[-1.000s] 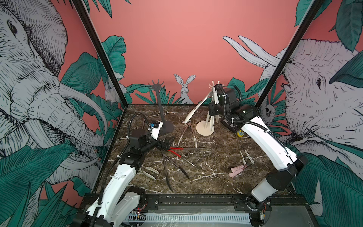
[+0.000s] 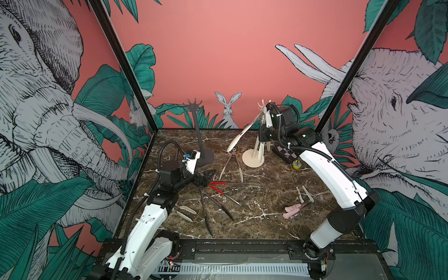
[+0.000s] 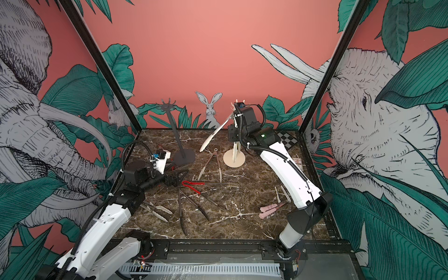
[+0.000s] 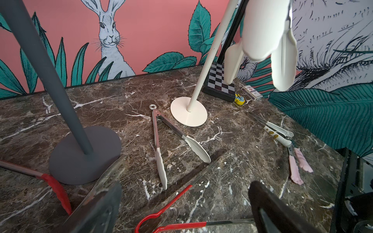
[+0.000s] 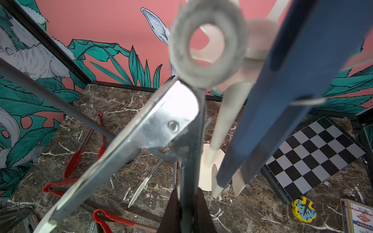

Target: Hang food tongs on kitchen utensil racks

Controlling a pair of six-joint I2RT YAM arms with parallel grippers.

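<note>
In the right wrist view my right gripper is shut on one arm of metal tongs (image 5: 155,112) with a white ring. The tongs are spread, their other arm slanting down left. Their ring (image 5: 178,46) overlaps the hooks of the white rack (image 5: 229,112); whether it is around a hook I cannot tell. Another pair of tongs (image 5: 252,112), bluish with pale tips, hangs close to that rack's pole. My left gripper stands open and empty over the table, near red-handled tongs (image 4: 163,211) and white-tipped tongs (image 4: 157,128). The dark grey rack (image 2: 197,135) appears bare.
Several more tongs lie on the marble table, including black ones (image 2: 205,212) at front left and pink-tipped ones (image 2: 293,210) at front right. A checkered box (image 5: 314,155) and a yellow object (image 5: 303,209) sit right of the white rack. The front centre is clear.
My right gripper has shifted slightly right and down beside the white rack's top, still with the tongs. The left arm and the tongs on the table look unmoved.
</note>
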